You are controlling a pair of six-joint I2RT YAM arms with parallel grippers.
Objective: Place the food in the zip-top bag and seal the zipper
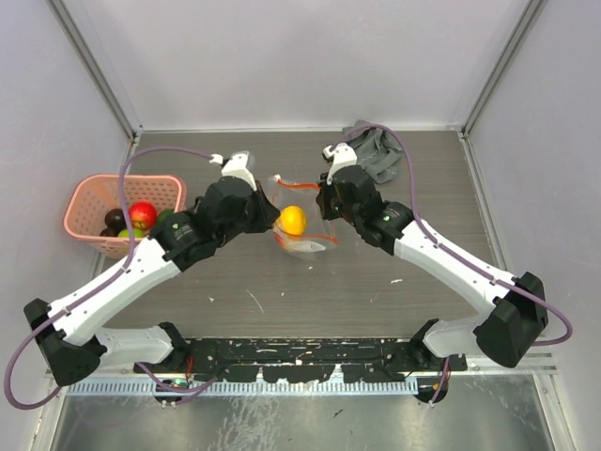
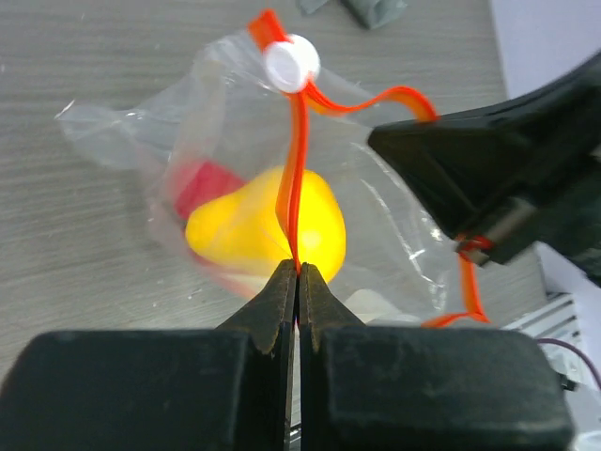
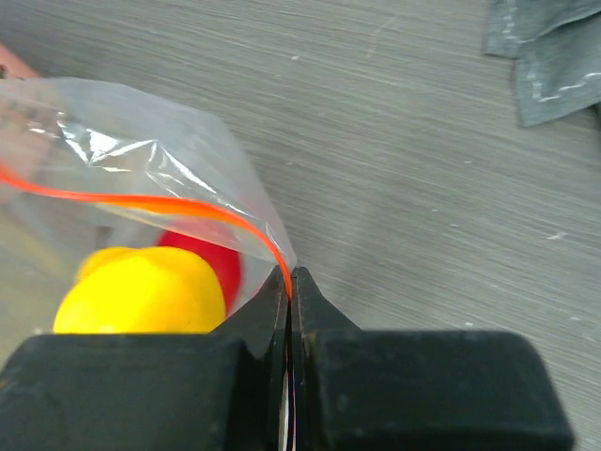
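Between the two arms stands the clear zip top bag (image 1: pixel 308 199), its orange zipper edge spread wide at the mouth. Inside it lie a yellow food item (image 1: pixel 293 221) and, in the left wrist view, something red (image 2: pixel 205 188) behind that. My left gripper is shut on one side of the bag's orange edge, with the white slider (image 2: pixel 292 64) a little way along the same edge. On the other side of the mouth, my right gripper is shut on the bag's rim, the orange strip running between its fingers.
A salmon-coloured basket (image 1: pixel 83 202) at the left holds several pieces, red, green and dark. A grey cloth (image 1: pixel 376 152) lies at the back, behind the right arm. The front of the table is clear.
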